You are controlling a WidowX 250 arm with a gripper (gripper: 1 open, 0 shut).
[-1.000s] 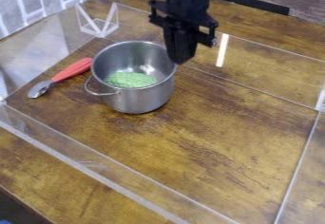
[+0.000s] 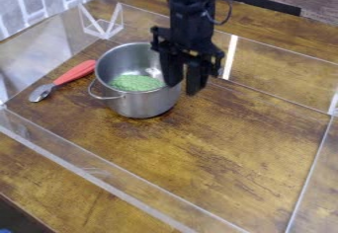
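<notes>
A steel pot (image 2: 142, 101) with a side handle stands left of centre, a green item (image 2: 133, 82) lying inside it. My black gripper (image 2: 183, 71) is low over the pot's right rim, blurred, its fingers pointing down; whether it is open or shut is unclear, as is whether it touches the rim.
A spoon (image 2: 42, 92) with a red handle lies left of the pot. Clear plastic edging runs round the wooden table (image 2: 251, 158), whose right and front parts are bare.
My gripper has come down from above and behind the pot to its right rim. The pot, the green item and the spoon look unmoved.
</notes>
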